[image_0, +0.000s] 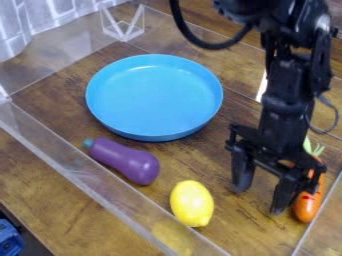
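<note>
The black gripper (274, 185) hangs low at the right of the camera view, its two fingers apart near the tray floor, just left of an orange carrot (307, 205) that it partly hides. Whether anything lies between the fingers is hard to see. A yellow lemon (191, 203) lies left of the gripper, and a purple eggplant (123, 156) lies farther left.
A blue plate (154, 95) lies at the upper left, behind the eggplant. Clear tray walls run along the left and right. Bare wooden floor (201, 160) shows between the plate, the lemon and the gripper.
</note>
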